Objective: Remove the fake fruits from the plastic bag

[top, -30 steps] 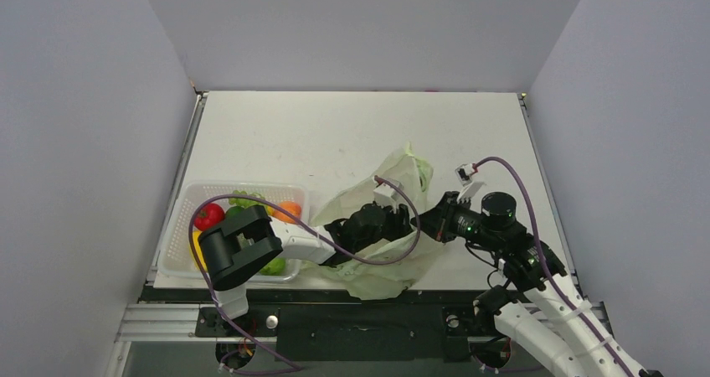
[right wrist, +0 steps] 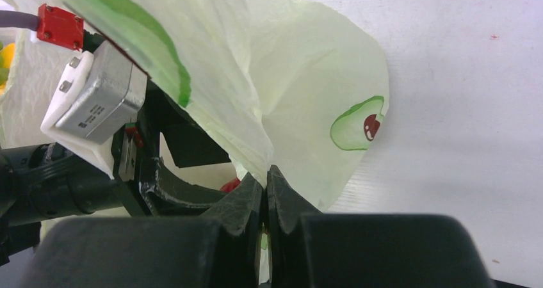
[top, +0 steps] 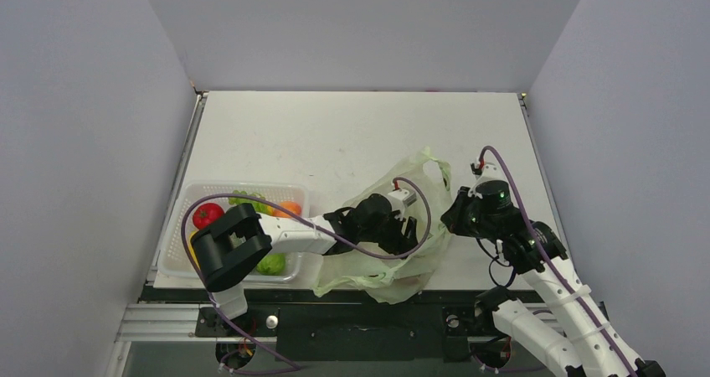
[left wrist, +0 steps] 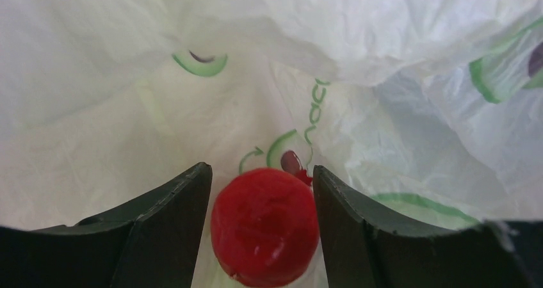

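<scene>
Inside the thin, pale green plastic bag (top: 368, 289) lies a round red fruit (left wrist: 266, 227). My left gripper reaches into the bag, its fingers part open, one finger on each side of the fruit. Whether the fingers press on it I cannot tell. From the right wrist view, only a sliver of the red fruit (right wrist: 230, 185) shows beside the left gripper. My right gripper is shut on a gathered fold of the plastic bag (right wrist: 307, 83). In the top view the left arm covers the fruit.
At the left stands a white basket (top: 172, 255) holding several fruits, among them a red tomato (top: 208, 215) and an orange one (top: 288, 209). The left arm passes above the basket. Toward the back, the white table (top: 352, 126) is bare.
My left gripper has moved slightly to the right, deeper into the bag. The right gripper has shifted rightward, and the bag's edge has been drawn right with it.
</scene>
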